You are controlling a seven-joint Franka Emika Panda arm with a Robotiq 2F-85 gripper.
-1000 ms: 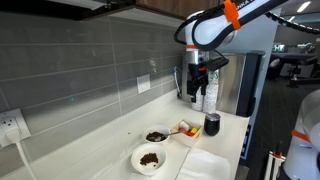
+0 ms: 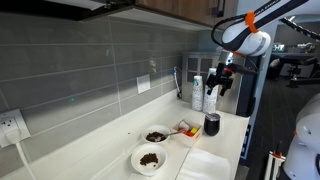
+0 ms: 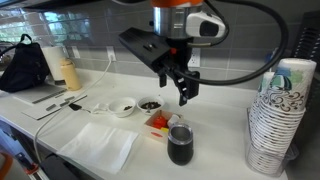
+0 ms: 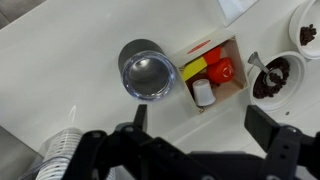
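My gripper stands open in the wrist view, its two black fingers wide apart with nothing visible between them. Farther down in that view is a dark, round container (image 4: 148, 75) with an open top, upright on the counter. A shallow box (image 4: 229, 91) lies beside it, holding red and yellow items and a small white cup (image 4: 203, 92). In exterior view 2 the gripper (image 3: 174, 88) hangs above the dark container (image 3: 180, 145) and box (image 3: 158, 133), clear of both. Exterior view 1 has it (image 2: 216, 84) high over the counter's far end.
Two white bowls with dark contents, one (image 2: 149, 160) nearer and one (image 2: 158, 135) with a utensil, sit left of the box. Stacked paper cups (image 3: 275, 120) rise near the container. A white sheet (image 3: 98, 146) lies flat on the counter.
In exterior view 1 the arm has swung right, carrying the gripper from above the box area toward the dark container's side. The objects on the counter have stayed in place.
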